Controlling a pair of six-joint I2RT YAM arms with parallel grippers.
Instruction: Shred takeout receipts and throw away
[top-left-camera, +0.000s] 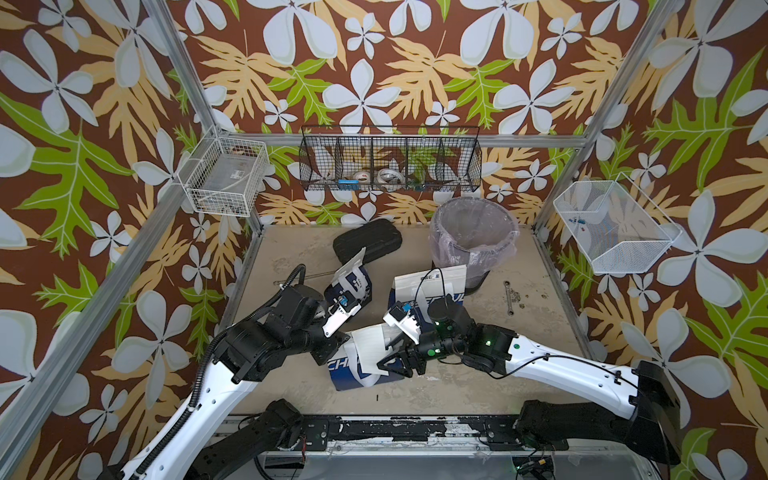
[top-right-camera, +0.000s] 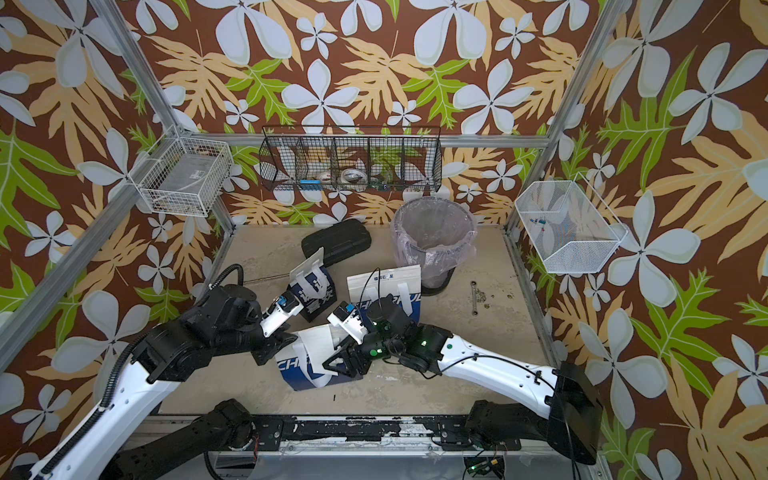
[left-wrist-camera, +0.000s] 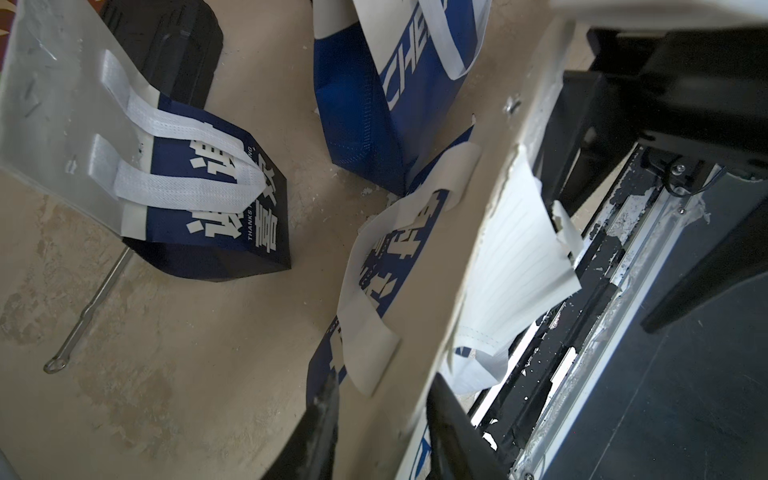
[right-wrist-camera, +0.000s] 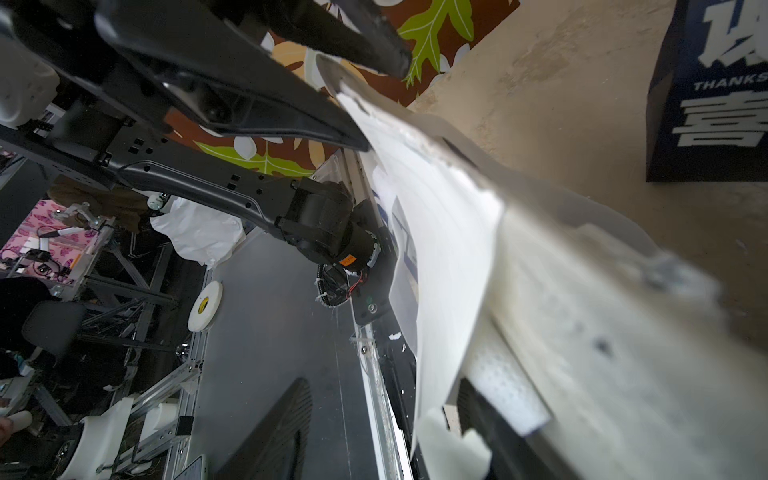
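A blue and white takeout bag (top-left-camera: 345, 374) lies near the front edge of the table between both arms. White paper (left-wrist-camera: 512, 272) hangs off its far side in the left wrist view; whether it is a receipt I cannot tell. My left gripper is part open, with the bag's pale flap running between its fingers. On the bag's right side my right gripper stands open, a white paper edge (right-wrist-camera: 452, 320) close to one finger. Two more blue and white bags stand behind: one at left (top-left-camera: 349, 281), one at right (top-left-camera: 428, 285).
A bin (top-left-camera: 473, 232) with a clear liner stands at the back right. Left of it lies a black case (top-left-camera: 367, 240). A thin metal rod (left-wrist-camera: 92, 308) rests near the left bag, and a small metal piece (top-left-camera: 509, 297) lies at right. Wire baskets (top-left-camera: 390, 160) hang on the walls.
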